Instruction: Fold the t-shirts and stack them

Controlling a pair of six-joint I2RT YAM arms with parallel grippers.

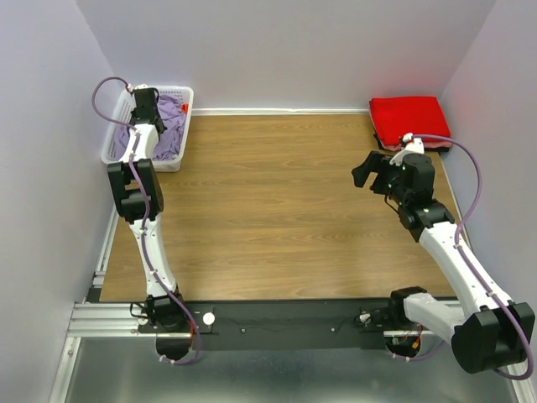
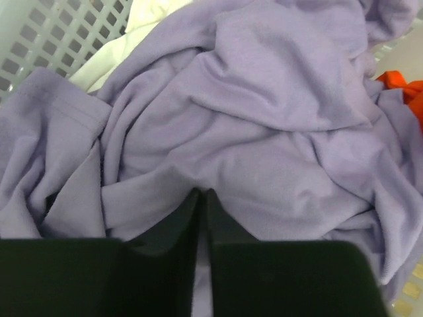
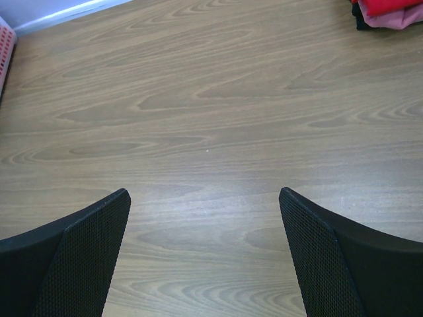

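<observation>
A rumpled lavender shirt [image 2: 264, 72] fills the white basket [image 1: 186, 126] at the back left. My left gripper reaches down into the basket, fingertips against the lavender cloth. Its fingers are close together with a narrow gap, and whether they pinch the cloth cannot be made out. A stack topped by a folded red shirt [image 1: 409, 119] lies at the back right, with pink and black cloth under the red. Over bare wood on the right side, my right gripper is wide open and empty.
Orange cloth [image 2: 415, 99] and pale cream cloth [image 2: 109, 59] show beside the lavender shirt in the basket. The middle of the wooden table [image 1: 268, 206] is bare. Walls close in the back and both sides.
</observation>
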